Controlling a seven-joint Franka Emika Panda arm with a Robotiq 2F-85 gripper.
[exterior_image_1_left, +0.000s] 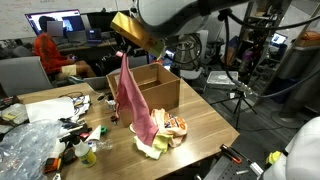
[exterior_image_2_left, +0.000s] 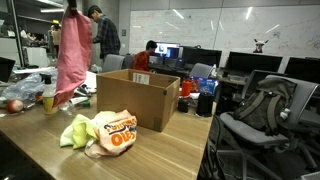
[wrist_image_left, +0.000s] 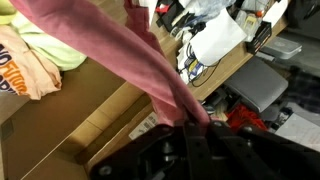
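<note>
A pink cloth hangs in a long strip from my gripper, high above the table. In the wrist view the cloth runs up to my gripper, which is shut on its end. Exterior view 2 shows the cloth hanging left of the open cardboard box; the gripper's dark tip shows at the top edge of that picture. Beneath, on the table, lie a pale yellow cloth and an orange-and-white printed cloth, crumpled against each other.
Plastic wrapping, a yellow-labelled container and several small items crowd the table's left side. The cardboard box stands at the back. Bare tabletop shows to the right of the cloths.
</note>
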